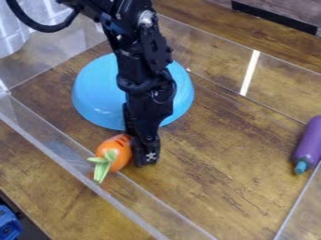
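My black gripper (pixel 142 148) reaches down in the middle left of the view, its fingertips low at the tabletop right beside an orange carrot toy (pixel 114 152) with pale green leaves. Whether the fingers are open or closed on the carrot is hard to make out. Behind the arm is a light blue bowl (pixel 98 94), partly hidden by it.
A purple toy (pixel 310 142) with a teal tip lies at the right edge. A clear plastic wall (pixel 44 131) runs along the left. A blue object (pixel 7 223) is in the lower left corner. The wooden surface right of centre is clear.
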